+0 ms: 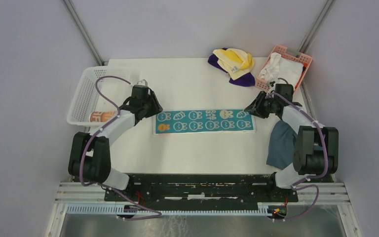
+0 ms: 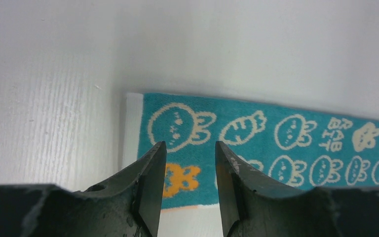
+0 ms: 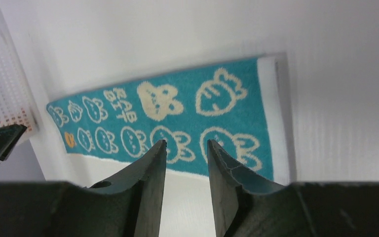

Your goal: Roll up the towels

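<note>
A teal towel (image 1: 205,122) with pale and orange animal prints lies flat across the middle of the table as a long narrow strip. In the top view, my left gripper (image 1: 159,111) is at its far left corner and my right gripper (image 1: 248,110) at its far right corner. The left wrist view has the towel (image 2: 256,143) beneath parted fingers (image 2: 150,182); bare space shows between them, so the left gripper is open. Likewise the right gripper is open above the towel (image 3: 177,113), with no cloth caught in its fingers.
A white basket (image 1: 79,94) at the left holds a rolled orange-and-white towel (image 1: 102,116). Back right stands a pink basket (image 1: 303,58) with white cloth. Yellow and purple towels (image 1: 234,63) lie near it; a blue-grey cloth (image 1: 280,145) lies right. The front table is clear.
</note>
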